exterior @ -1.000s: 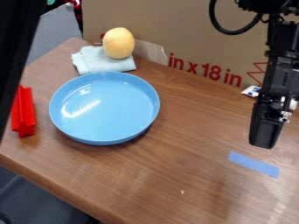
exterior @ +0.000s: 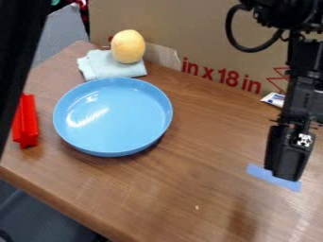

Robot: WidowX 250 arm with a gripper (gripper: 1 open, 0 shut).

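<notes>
My black gripper (exterior: 288, 151) hangs at the right side of the table, low over a strip of blue tape (exterior: 284, 183) on the wood. Its fingers are seen side-on, so how far apart they stand is unclear; I see no object held. A light blue plate (exterior: 112, 117) lies on the left half of the table. Behind it a yellow potato-like object (exterior: 127, 45) rests on or against a folded pale cloth (exterior: 108, 66).
A red object (exterior: 26, 120) sits at the table's left edge. A cardboard box (exterior: 209, 33) with red lettering forms the back, with a small white item (exterior: 274, 99) near it. The middle and front of the wooden table (exterior: 164, 198) are clear.
My gripper has moved down toward the blue tape, shifting slightly left compared with a moment ago. The plate and the other objects have stayed put.
</notes>
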